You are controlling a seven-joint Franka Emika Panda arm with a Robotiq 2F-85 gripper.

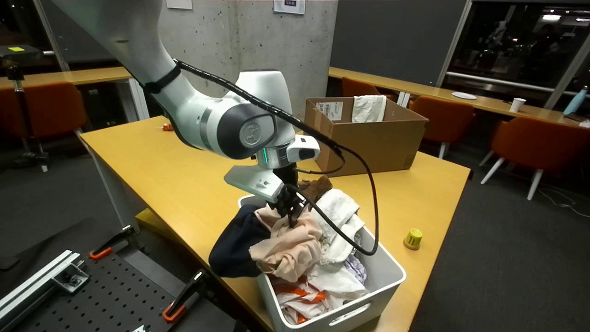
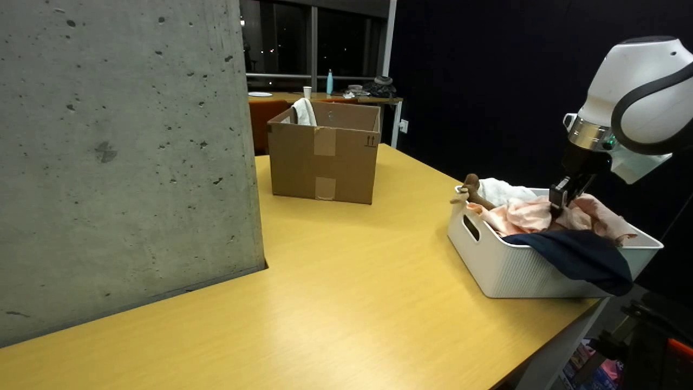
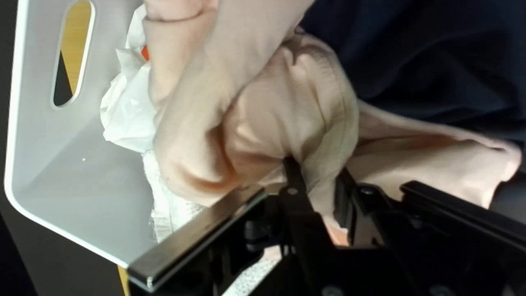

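Observation:
My gripper [image 1: 293, 215] is down in the cloth pile, pressed into a peach cloth [image 1: 290, 246]. In the wrist view its black fingers [image 3: 294, 177] stand a little apart, and folds of that cloth rise between and around the tips. Whether they bear on the fabric on both sides is hard to see. The light grey bin [image 1: 390, 271] beneath holds the pile. A dark navy cloth [image 1: 238, 246] drapes over its edge, shown in exterior view 2 hanging down the outside. White cloths [image 1: 336, 213] and an orange-and-white cloth [image 1: 301, 296] lie beside the peach one.
Behind the bin stands an open cardboard box [image 1: 376, 138] with a white cloth [image 1: 368, 108] over its rim. A small yellow object [image 1: 413, 239] sits on the table [image 1: 442, 188] to the right. Bare tabletop lies between bin and box. My cable loops over the bin.

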